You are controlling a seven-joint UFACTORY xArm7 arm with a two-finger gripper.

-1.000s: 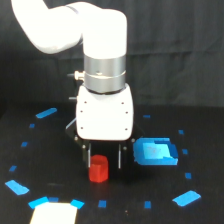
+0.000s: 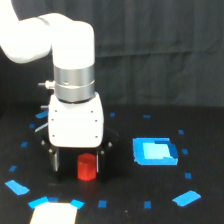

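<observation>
The red block rests on the black table, low in the view and left of centre. My white gripper is lowered over it, with its dark fingers spread apart. The block appears in the right half of the gap, close to the right finger and well clear of the left one. Against the dark table the fingertips are hard to make out, and I cannot tell whether the right finger touches the block.
A blue tray with a pale inside lies to the right. Blue tape pieces mark the table, and a pale object sits at the lower left edge. Between block and tray the table is clear.
My gripper has shifted left and somewhat lower in the view. The red block now sits a little farther left. The tray has stayed in place.
</observation>
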